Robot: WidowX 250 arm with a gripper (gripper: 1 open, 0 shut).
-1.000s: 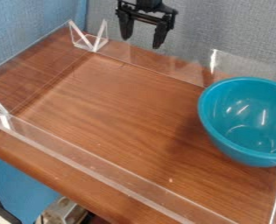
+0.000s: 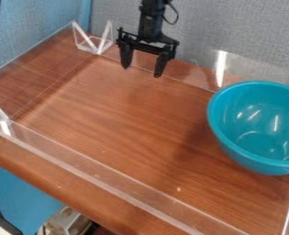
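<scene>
My black gripper (image 2: 143,61) hangs at the top middle of the view, above the back edge of the wooden table, its two fingers apart and open, with nothing between them. A large teal bowl (image 2: 250,147) stands on the table at the right.
The wooden table (image 2: 122,138) is bare across its middle and left. Clear plastic edging with white brackets (image 2: 93,40) runs round it. Grey padded walls stand behind, and blue surfaces show at the left and below.
My gripper has moved down, and slightly left, toward the table's back part. The bowl has stayed where it was.
</scene>
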